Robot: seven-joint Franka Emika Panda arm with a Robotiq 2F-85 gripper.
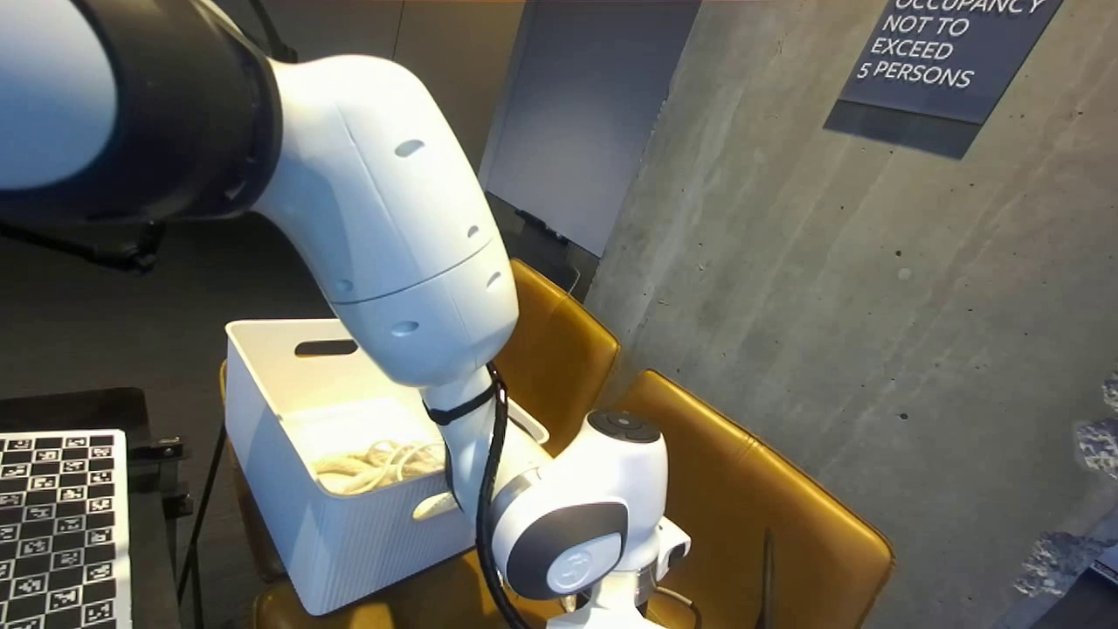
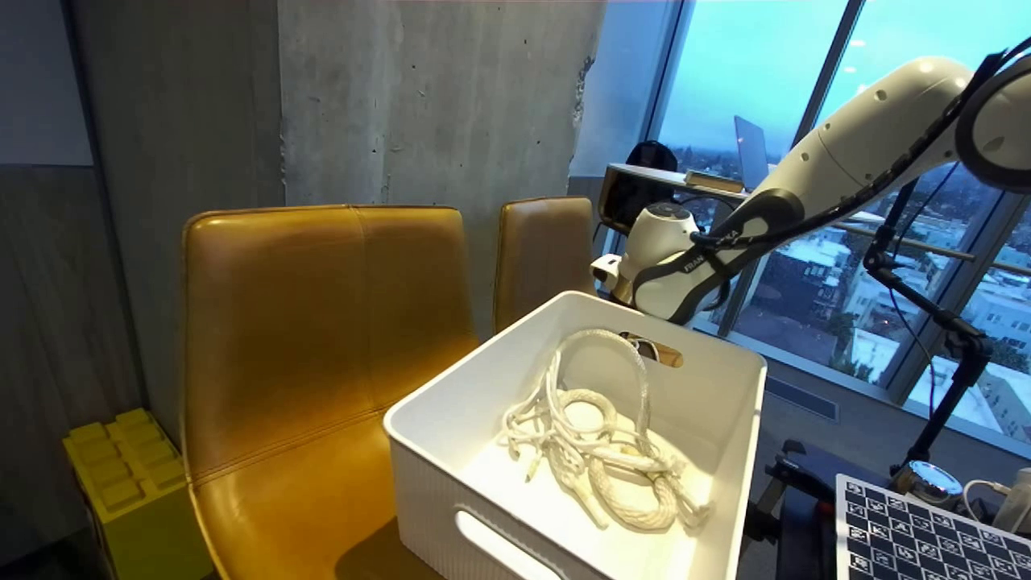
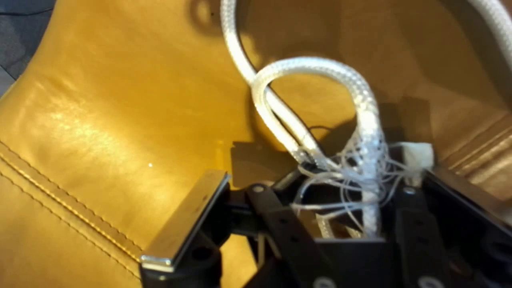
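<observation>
A white braided rope (image 3: pixel 331 65) loops over the chair seat in the wrist view, and its frayed strands (image 3: pixel 353 180) spread across my gripper. The gripper is shut, but whether it grips any of these strands cannot be made out. A white bin (image 2: pixel 425 483) rests on the chairs, with tangled white ropes (image 2: pixel 628 493) inside. In exterior view 1 my hand (image 1: pixel 608 617) is low, to the right of the bin, with the fingers below the frame. The bin's wall hides the gripper in exterior view 2.
Tan chair backs (image 1: pixel 765 487) stand close to my wrist, before a concrete wall (image 1: pixel 870 273). A checkered board (image 1: pixel 65 524) lies at the left of exterior view 1. A yellow block-like container (image 2: pixel 135 483) is on the floor.
</observation>
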